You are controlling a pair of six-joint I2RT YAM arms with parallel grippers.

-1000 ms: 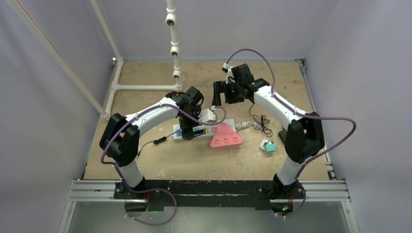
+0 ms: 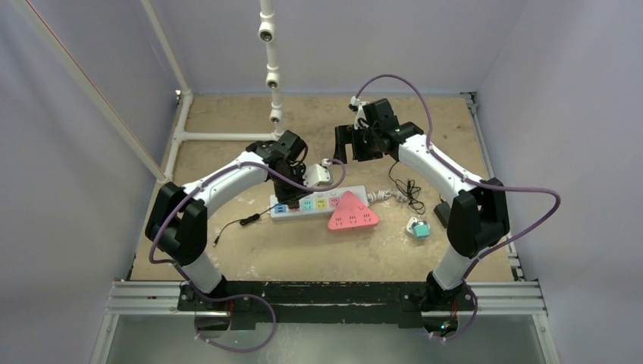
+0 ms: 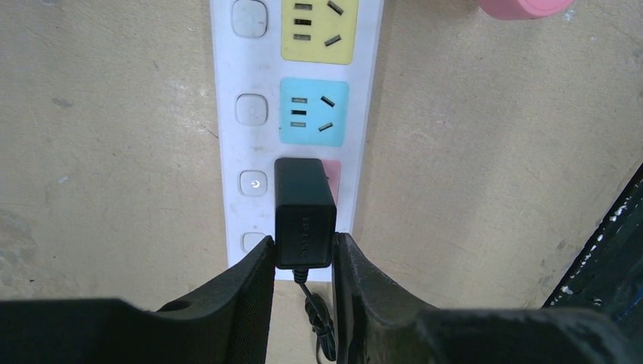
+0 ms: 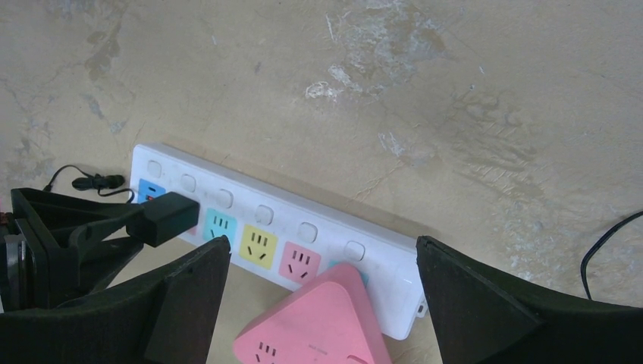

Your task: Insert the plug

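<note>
My left gripper is shut on a black TP-LINK adapter (image 3: 303, 205), held over a pink socket near the left end of the white power strip (image 2: 318, 212); whether its prongs are in I cannot tell. A thin cable hangs from the adapter's end. In the right wrist view the adapter (image 4: 161, 218) sits over the strip's left part, beside cyan and yellow sockets. My right gripper stands open above the strip's right end, with nothing between its fingers.
A pink triangular socket block (image 2: 353, 218) lies against the strip's front right. A tangled black cable (image 2: 412, 193), a white-and-cyan plug (image 2: 419, 228) and a dark object (image 2: 442, 214) lie at the right. The front of the table is largely clear.
My left gripper has moved slightly left along the strip over the last second, uncovering its coloured sockets. The right arm has shifted very slightly.
</note>
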